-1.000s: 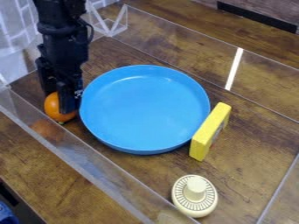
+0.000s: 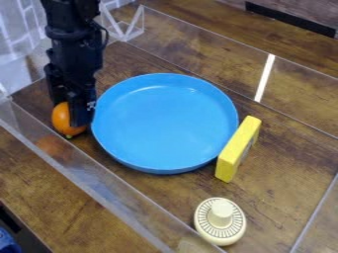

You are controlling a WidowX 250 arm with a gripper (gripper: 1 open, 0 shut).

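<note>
My black gripper [image 2: 71,99] reaches down from the top left onto an orange object [image 2: 69,123], shut on it at the left edge of a blue plate [image 2: 164,124]. The orange object rests low by the plate, partly hidden under the fingers.
A yellow block [image 2: 236,150] stands right of the plate, and a cream round object with a knob [image 2: 220,221] sits at the lower right. Clear panels border the left and bottom-left. The wooden surface [image 2: 291,89] is bare at the upper right.
</note>
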